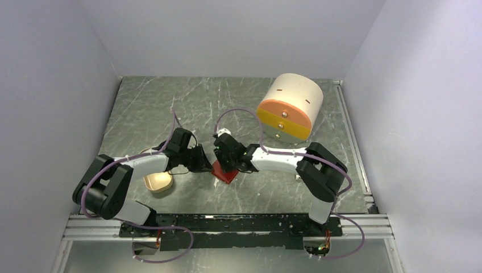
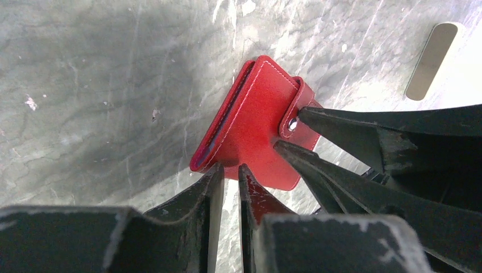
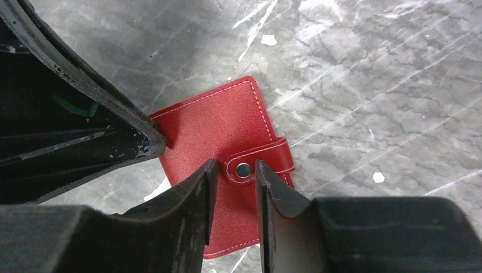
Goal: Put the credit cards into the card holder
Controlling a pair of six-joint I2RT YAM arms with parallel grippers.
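Note:
The red card holder [image 1: 225, 173] lies flat on the grey table, its strap [image 3: 267, 159] folded over the face with the metal snap [image 3: 243, 170] showing. Over that strap stands my right gripper, its fingers part open, one fingertip on each side of the snap. At the holder's other edge is my left gripper; a narrow gap shows between its fingers, with nothing held. Its tip meets the holder's edge in the right wrist view. In the left wrist view a dark slot [image 2: 230, 108] runs along the holder's side. No separate cards can be made out.
A beige container [image 1: 159, 182] sits under the left arm. At the back right stands a white rounded cabinet [image 1: 298, 96] with coloured drawers. The table's back left is clear. A small white item [image 1: 298, 177] lies partly hidden by the right arm.

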